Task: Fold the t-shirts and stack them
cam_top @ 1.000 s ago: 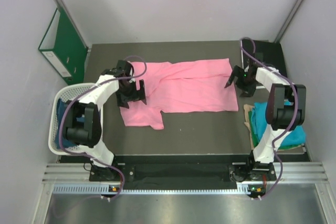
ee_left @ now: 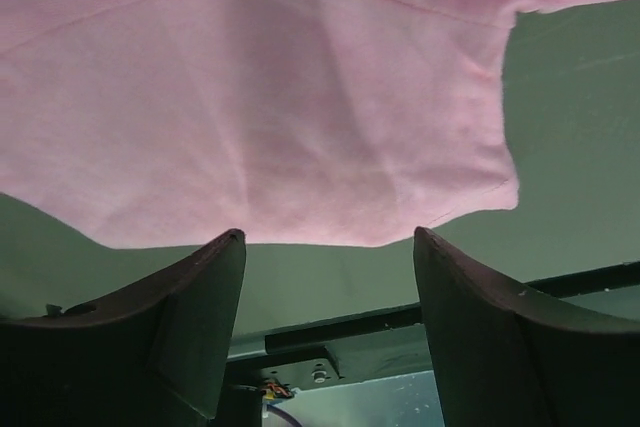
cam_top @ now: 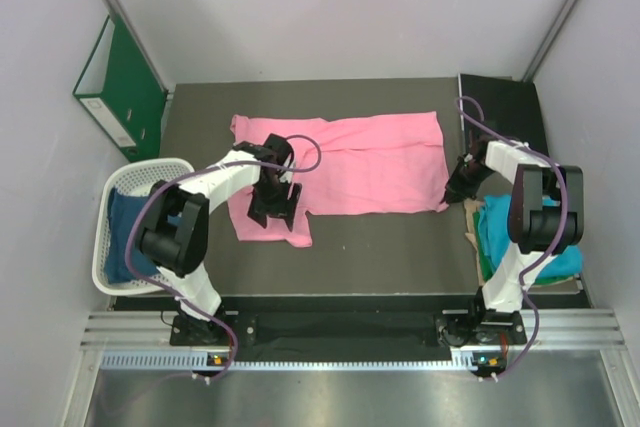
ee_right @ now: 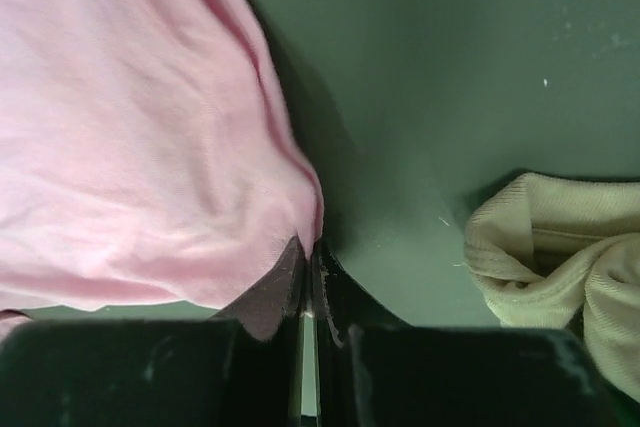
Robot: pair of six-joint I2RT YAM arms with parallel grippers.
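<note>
A pink towel (cam_top: 370, 167) lies spread on the dark table (cam_top: 380, 257), with a ridge along its back part and a flap reaching toward the front left. My left gripper (cam_top: 276, 209) stands open over that front-left flap, whose edge and corner show between and beyond its fingers in the left wrist view. My right gripper is shut on the pink towel's front-right corner, pinching its edge.
A white basket (cam_top: 105, 247) with blue cloth sits at the left, below a green binder (cam_top: 125, 97). At the right are folded beige (ee_right: 540, 247) and turquoise (cam_top: 550, 263) cloths and a black board (cam_top: 510, 97). The front of the table is clear.
My left gripper has moved right and toward the front over the towel. My right gripper has moved down to the front-right corner and shut on it.
</note>
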